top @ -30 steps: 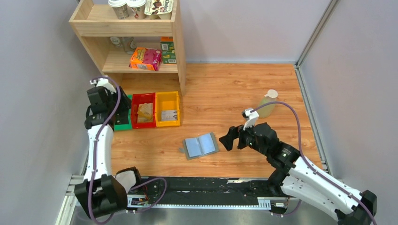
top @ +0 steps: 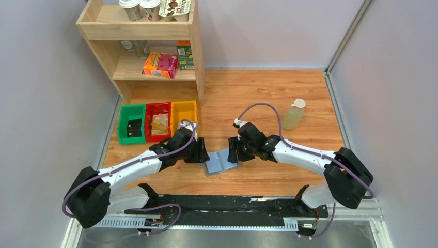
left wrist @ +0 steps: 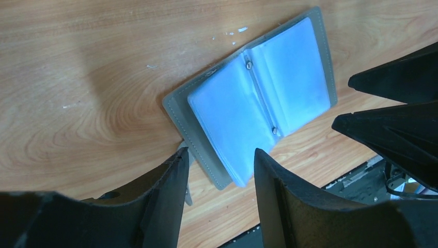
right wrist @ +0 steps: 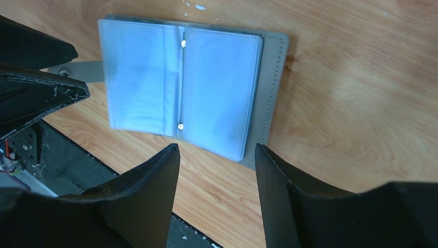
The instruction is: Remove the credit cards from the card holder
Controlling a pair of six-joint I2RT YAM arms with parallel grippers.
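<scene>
The card holder (top: pixel 220 160) lies opened flat on the table in front of the arms, its grey cover (right wrist: pixel 272 88) framing blue plastic sleeves (left wrist: pixel 232 113). A seam with two metal studs runs down its middle, and a strap (right wrist: pixel 85 71) sticks out at one side. I cannot make out any card inside the sleeves. Over the holder's left side is my left gripper, its fingers apart and empty. My right gripper is over the right side, also open with nothing between its fingers. Each wrist view also catches the other gripper's dark fingers across the holder.
Behind the left arm stand a green bin (top: pixel 123 125) with a black item, a red bin (top: pixel 157 107) with a packet and a yellow bin (top: pixel 184 107). A wooden shelf (top: pixel 139 32) rises behind them. A bottle (top: pixel 293 118) stands at right; the back middle table is free.
My left gripper has swung from over the green bin rightward and forward to the card holder. The right one has moved left to its other side. The holder has stayed in place.
</scene>
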